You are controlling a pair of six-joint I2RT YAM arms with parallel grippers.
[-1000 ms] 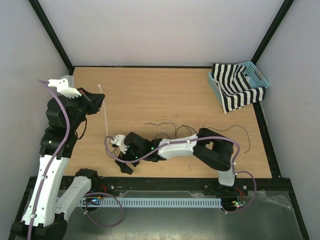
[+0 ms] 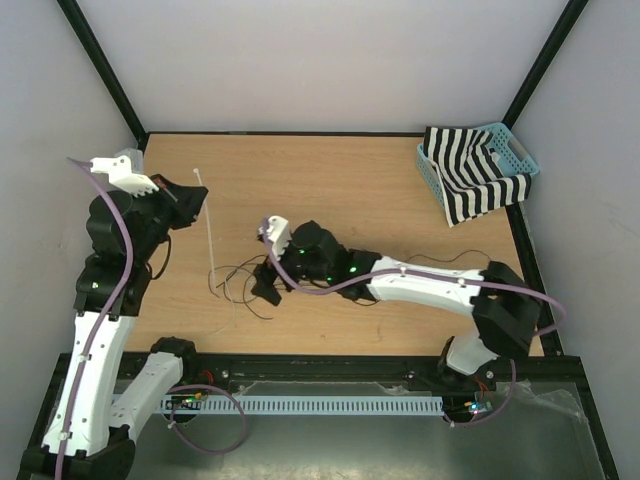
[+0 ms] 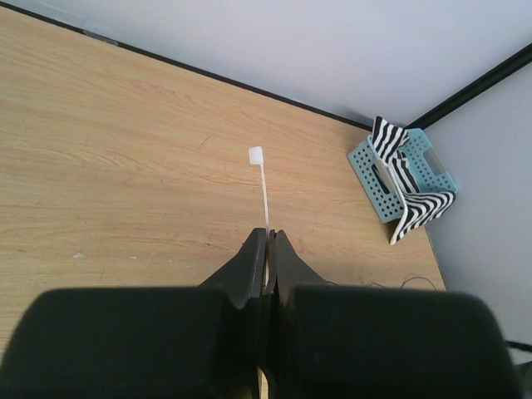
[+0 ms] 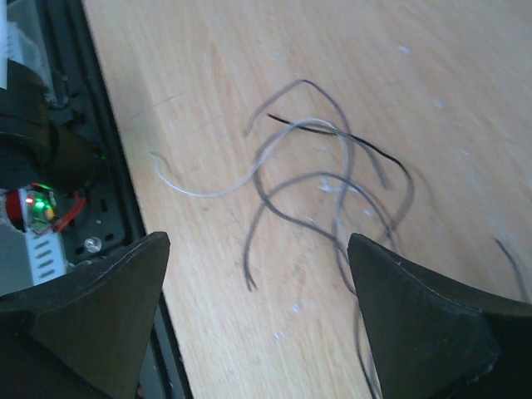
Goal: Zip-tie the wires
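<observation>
A white zip tie (image 2: 209, 227) stands nearly upright in the top view, hanging past my left gripper (image 2: 203, 193). That gripper is shut on its strap; the zip tie's square head (image 3: 256, 155) sticks out beyond the fingertips in the left wrist view. Dark thin wires (image 2: 237, 267) lie in a loose tangle on the table, partly covered by the right arm. In the right wrist view, a pale wire (image 4: 212, 195) curves among the dark ones. My right gripper is open over the wires, with nothing held between its fingers.
A blue basket (image 2: 513, 155) with a black-and-white striped cloth (image 2: 465, 180) stands at the back right. Another wire end (image 2: 470, 251) extends past the right arm. The table's back middle (image 2: 310, 180) is bare.
My right gripper has moved right and a little toward the back, uncovering wires at the left. The right elbow has swung outward. My left arm with the zip tie has barely moved.
</observation>
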